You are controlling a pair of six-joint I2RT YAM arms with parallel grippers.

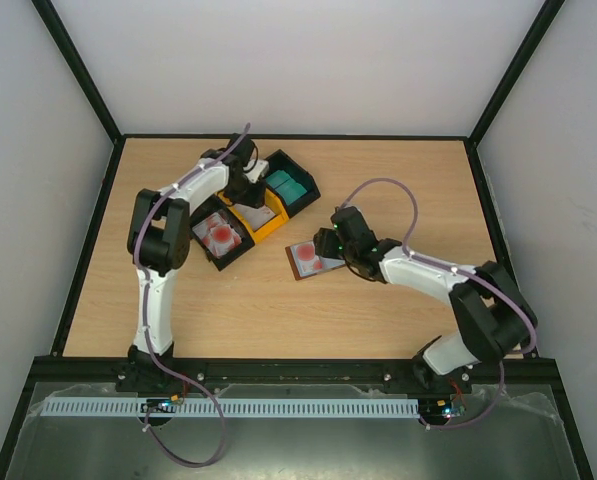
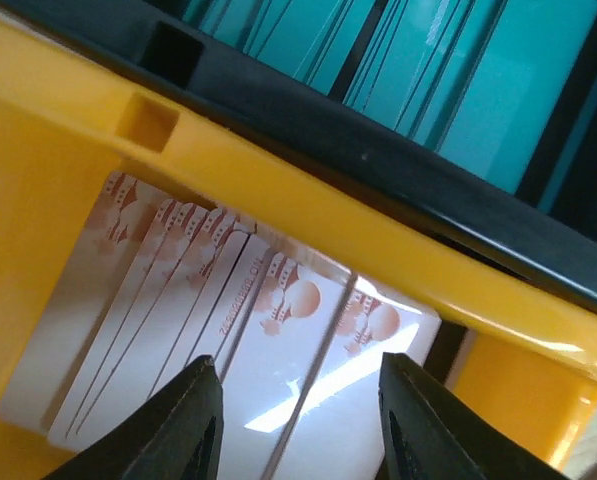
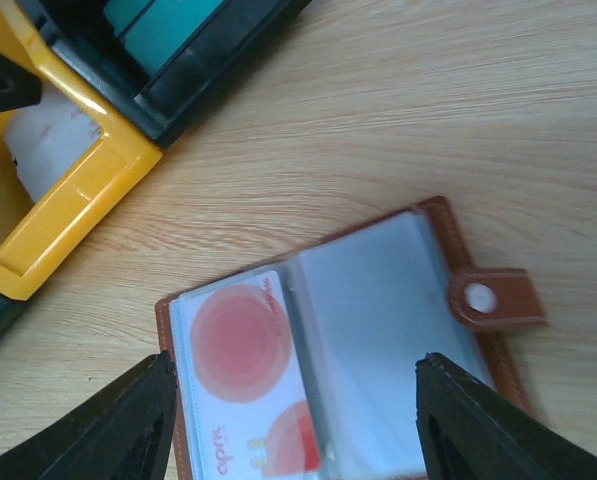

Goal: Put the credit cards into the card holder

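My left gripper hangs open over the yellow box (image 2: 178, 140), whose white cards (image 2: 238, 320) lie overlapping, fingers just above them with nothing between. My right gripper is open above the card holder (image 3: 373, 330), a brown folder with clear sleeves and a snap strap. A card with red circles (image 3: 240, 350) lies in its left sleeve; the right sleeve looks empty. In the top view my right gripper covers part of the holder (image 1: 308, 265).
Black boxes flank the yellow one: one with teal cards (image 1: 286, 185), one with red-patterned cards (image 1: 218, 232). Bare wooden table (image 1: 428, 180) surrounds them, clearest at the right and front.
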